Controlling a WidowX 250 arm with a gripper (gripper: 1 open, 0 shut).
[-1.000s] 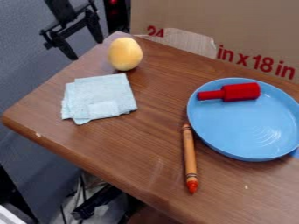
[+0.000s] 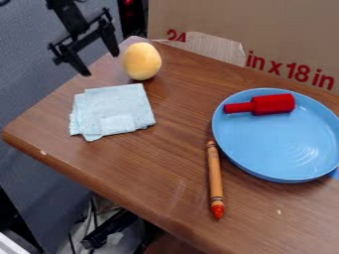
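My black gripper [image 2: 101, 56] hangs at the top left, beyond the table's far-left edge, its fingers open with nothing between them. To its right on the wooden table sits a yellow egg-shaped object [image 2: 142, 61]. A folded pale blue cloth [image 2: 111, 111] lies below it. A blue plate [image 2: 279, 152] on the right holds a red object with a handle [image 2: 273, 103]. An orange crayon-shaped stick [image 2: 216, 184] lies left of the plate.
A cardboard box [image 2: 239, 30] stands behind the table [image 2: 133, 169]. The table's middle, between cloth and plate, is clear, as is its front left part.
My gripper has shifted slightly right and down since a second ago. The objects on the table have not moved.
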